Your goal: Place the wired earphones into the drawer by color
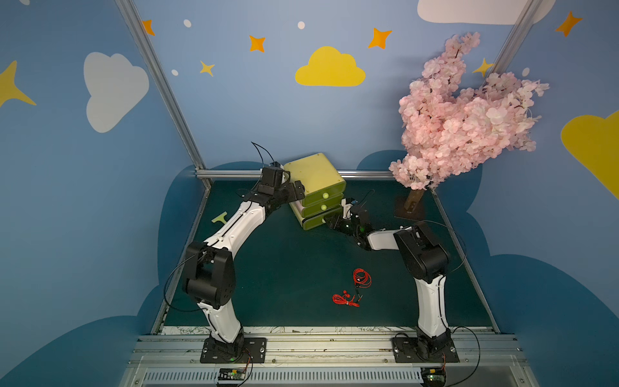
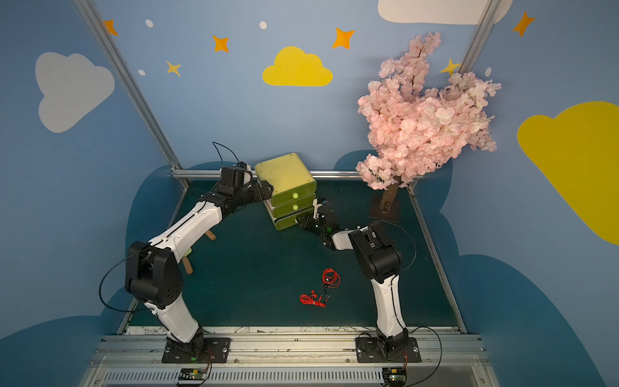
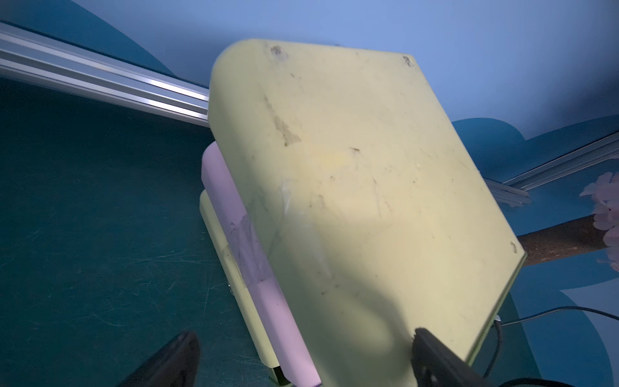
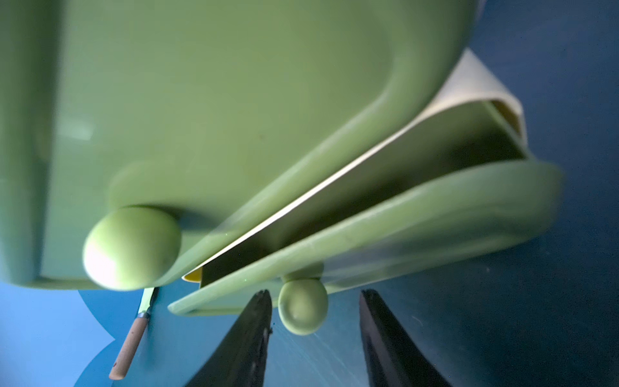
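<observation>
Two coiled red wired earphones, one bundle (image 1: 362, 278) and another (image 1: 346, 300), lie on the dark green mat in front of the drawer unit (image 2: 283, 173). In the right wrist view the bottom drawer (image 4: 412, 219) stands slightly pulled out, a dark gap showing behind its front. Its round knob (image 4: 303, 306) appears between the parted fingers of my right gripper, closer to the left finger (image 4: 259, 329). Clear space shows beside the knob. At the unit's top left side my left gripper is open, one finger (image 3: 428, 351) overlapping the yellow top in view.
Pink blossoms (image 1: 470, 122) on a trunk stand at the back right. A wooden-handled tool (image 4: 131, 345) lies on the left side of the mat. The mat's front middle is open around the earphones.
</observation>
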